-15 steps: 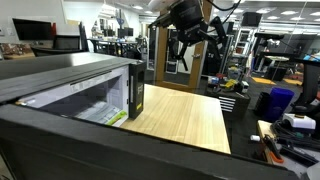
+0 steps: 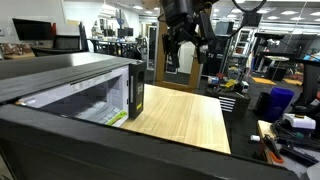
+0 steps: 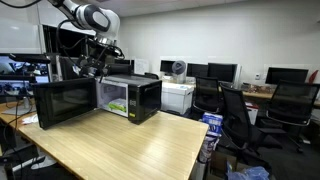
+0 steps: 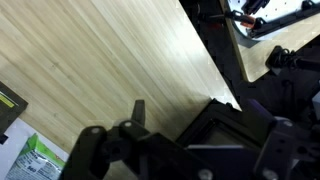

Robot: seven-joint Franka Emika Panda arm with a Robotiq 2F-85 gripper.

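A black microwave (image 3: 145, 97) stands on the wooden table (image 3: 120, 150) with its door (image 3: 65, 101) swung wide. Inside its pale cavity lies a green-and-white packet (image 3: 118, 105), also visible at the lower left of the wrist view as a green packet (image 4: 38, 160). Above the table, in front of the microwave, hangs my gripper (image 2: 185, 50). Its dark fingers look spread apart, and nothing shows between them. In the wrist view the fingers (image 4: 138, 113) are seen over bare wood and are partly dark against the background.
Bare wood tabletop (image 2: 185, 118) lies open to the right of the microwave. Beyond the table's edge are office chairs (image 3: 240, 120) and a blue-and-white box (image 3: 211, 137). Tools and cables lie on another surface at the right (image 2: 290, 140).
My arm has turned at the wrist, and the gripper now points more downward. It has shifted slightly in exterior view 1; the microwave and packet look unmoved.
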